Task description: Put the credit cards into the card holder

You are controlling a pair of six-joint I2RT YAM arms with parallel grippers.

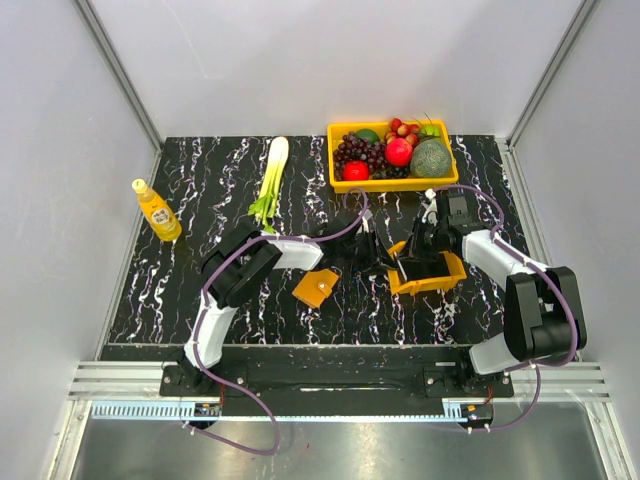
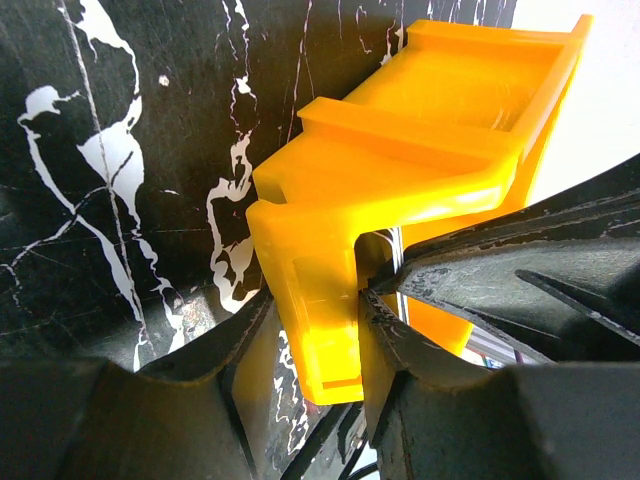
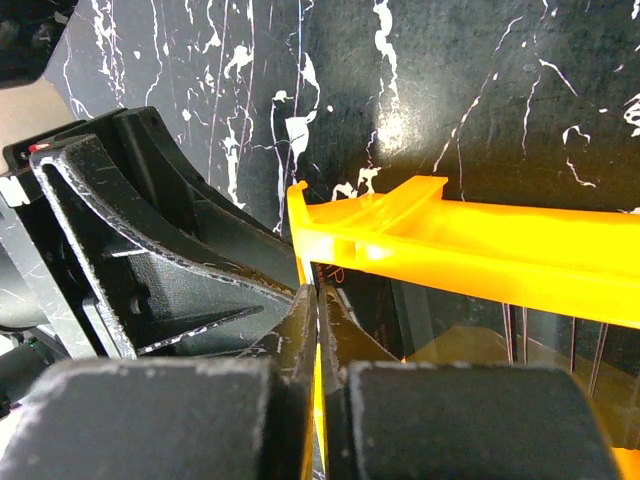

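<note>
An orange plastic container (image 1: 443, 281) with a dark inside lies at the right of the table, both grippers over it. My left gripper is shut on the container's end wall. My right gripper is shut, its tips at the container's corner beside a thin pale strip; I cannot tell that anything is between them. An orange card holder (image 1: 315, 287) with a round clasp lies on the table left of the container, below the left arm. I cannot make out separate credit cards.
A yellow crate (image 1: 393, 184) of fruit stands at the back, with celery (image 1: 271, 179) to its left and a yellow bottle (image 1: 161, 215) at the far left. The left and front-left of the table are largely bare.
</note>
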